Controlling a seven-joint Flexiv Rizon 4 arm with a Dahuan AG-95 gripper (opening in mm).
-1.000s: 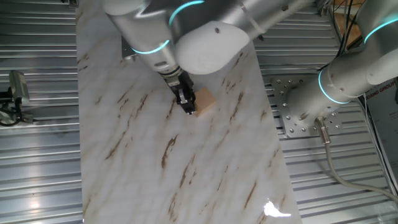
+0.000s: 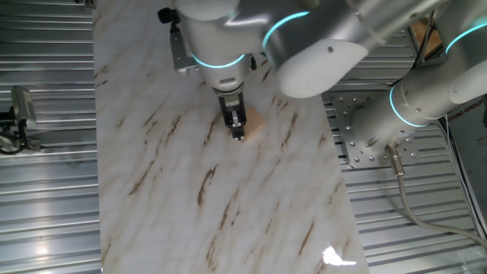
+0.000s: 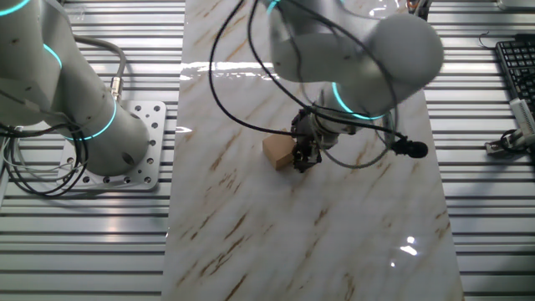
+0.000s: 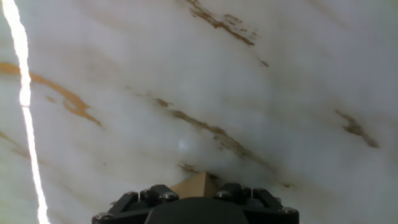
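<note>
A small tan wooden block (image 2: 254, 124) rests on the marble-patterned table, partly hidden behind my gripper (image 2: 236, 134) in exterior view 1. From the other side, exterior view 2 shows the block (image 3: 277, 151) directly beside the dark gripper (image 3: 306, 160), with their outlines meeting. At the bottom of the wrist view, one corner of the block (image 4: 198, 185) shows between the two dark sides of the gripper. The fingertips point down near the tabletop. Whether they touch the block or have closed on it cannot be made out.
The marble tabletop (image 2: 163, 205) is otherwise clear around the block. Slatted metal decking (image 2: 46, 190) borders it on both sides. My arm's base plate (image 3: 150, 150) stands beside the table. Loose black cables (image 3: 219, 92) loop near the wrist.
The arm's wrist has swung right in exterior view 1 and stands more upright, while the fingertips have shifted only slightly right, covering more of the block. The block appears in the same place.
</note>
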